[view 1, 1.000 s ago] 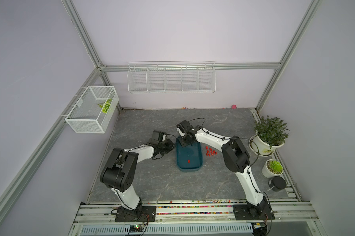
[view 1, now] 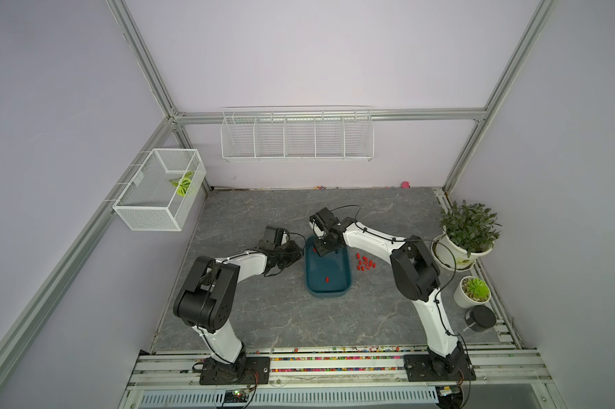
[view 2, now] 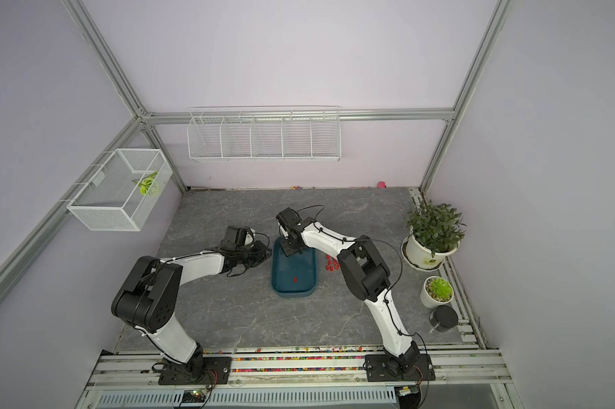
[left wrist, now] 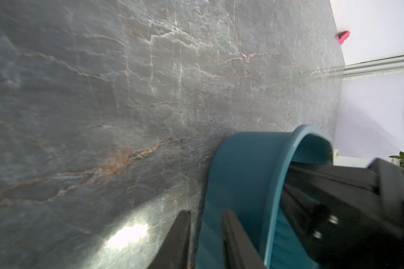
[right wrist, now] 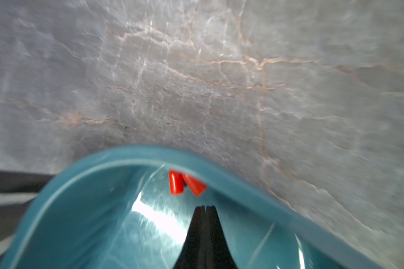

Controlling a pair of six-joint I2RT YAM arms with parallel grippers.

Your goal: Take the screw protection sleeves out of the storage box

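The teal storage box [view 1: 327, 289] holds a red sleeve [view 1: 327, 279] near its front, and two red sleeves [right wrist: 176, 183] lie against the inner wall in the right wrist view. My left gripper [view 1: 296, 255] is at the box's left side; in the left wrist view its blurred fingertips are by the box wall, and whether it grips that wall is unclear. My right gripper is over the box's back end, shut with nothing visible between its fingers, just short of the two sleeves. Several red sleeves [view 1: 364, 261] lie on the counter right of the box.
The grey counter [view 1: 266, 204] is clear at the front, with a small pink object at its back edge. Potted plants [view 1: 469, 228] and a dark cup [view 1: 480, 317] stand along the right edge. A white wire basket [view 1: 158, 191] hangs on the left wall, a wire rack [view 1: 297, 136] on the back wall.
My right gripper and arm have shifted slightly to the right over the box. Its fingers closed inside the box without catching either of the two red sleeves by the inner wall. The left arm and the box look unchanged.
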